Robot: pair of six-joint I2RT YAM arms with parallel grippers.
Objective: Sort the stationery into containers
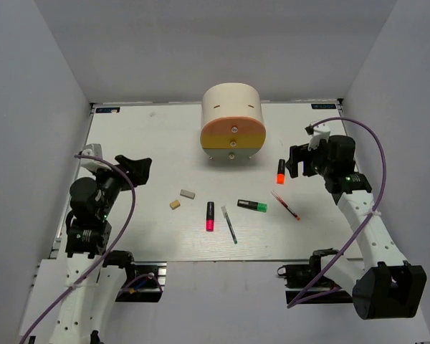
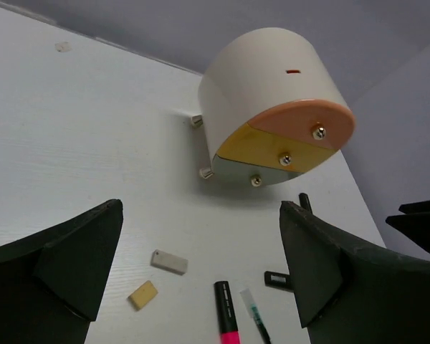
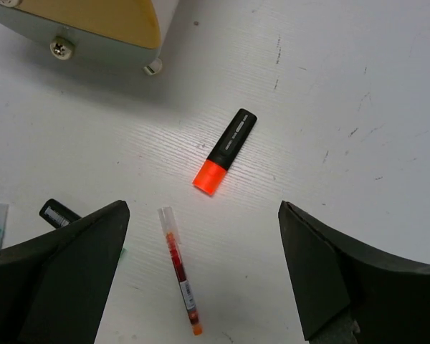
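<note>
Near the back of the table stands a rounded white cabinet (image 1: 231, 99) with coloured drawers, all shut. Loose on the table lie an orange-capped marker (image 3: 225, 152), a red pen (image 3: 180, 272), a green-capped marker (image 1: 251, 205), a pink-capped marker (image 1: 210, 216) and a teal pen (image 1: 229, 224). Left of these are a grey eraser (image 2: 169, 261) and a tan eraser (image 2: 142, 294). My left gripper, open and empty, hovers at the table's left side. On the right, my right gripper is also open, above the table close to the orange-capped marker, touching nothing.
The table (image 1: 143, 136) is bare to the left of the cabinet and at its back right. Grey walls (image 1: 201, 43) enclose the back and sides. The cabinet's front knobs (image 1: 233, 130) stick out toward the loose items.
</note>
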